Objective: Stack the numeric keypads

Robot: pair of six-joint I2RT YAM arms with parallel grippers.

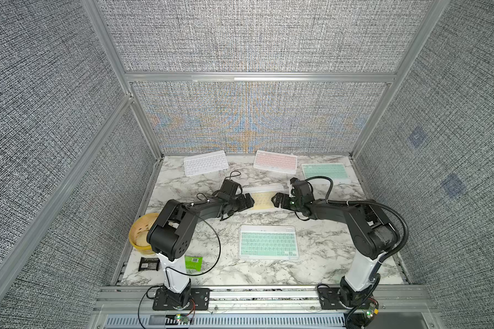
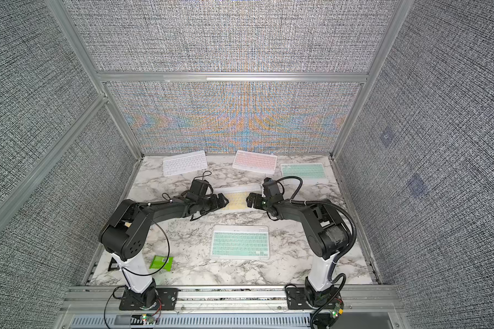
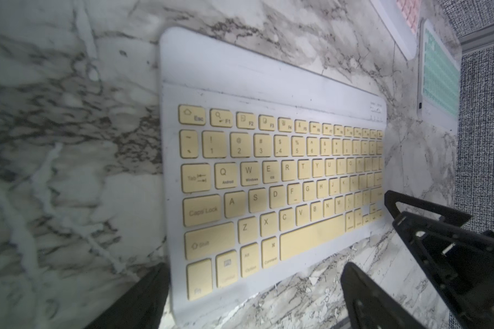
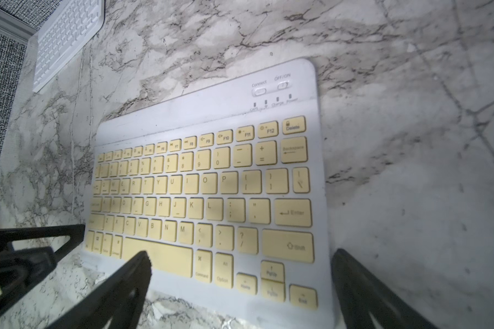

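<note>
A white keyboard with yellow keys [image 3: 313,233] lies flat in the middle of the table. At its left end stands my left gripper, open, one finger [image 3: 142,298] near the keyboard's left edge and the other beyond its front edge. My right gripper is open at the opposite end, a finger [image 4: 362,290] close beside the right edge. Whether any finger touches the keyboard, I cannot tell. Nearer the front lies a keyboard with mint keys [image 1: 268,243]. Along the back are a white keyboard [image 1: 205,163], a pink one [image 1: 275,162] and a second mint one [image 1: 326,172].
A yellow basket [image 1: 140,227] stands at the left edge, partly behind the left arm. A black packet [image 1: 148,264] and a green packet [image 1: 193,263] lie near the left arm's base. Bare marble shows on both sides of the front mint keyboard.
</note>
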